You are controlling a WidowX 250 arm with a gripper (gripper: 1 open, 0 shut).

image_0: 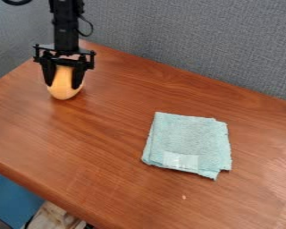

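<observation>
My black gripper point(64, 70) reaches down at the upper left of the camera view, its fingers around an orange oblong object point(62, 88) that rests on or just above the wooden table point(121, 134). Whether the fingers press on it is hard to tell. A pale mint folded cloth point(188, 143) lies flat on the right part of the table, well apart from my gripper.
A grey padded wall point(193, 36) runs behind the table. The table's left edge drops off at the lower left, above a blue surface point(8, 197). The middle of the table is clear.
</observation>
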